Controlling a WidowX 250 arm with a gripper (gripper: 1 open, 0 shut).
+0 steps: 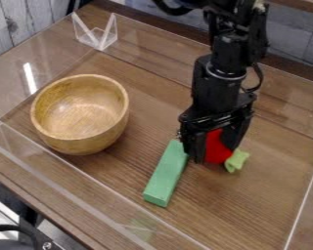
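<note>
My black gripper (214,131) reaches down from the top right over a red object (219,150), its fingers around or just above it; the contact is hard to see. A small pale green piece (239,159) lies at the red object's right side. A mint green bar (164,174) lies left of the gripper, slanting toward the front.
A wooden bowl (79,111) sits on the left of the wooden table (94,205). A small clear object (98,31) stands at the back left. The front and right of the table are mostly clear.
</note>
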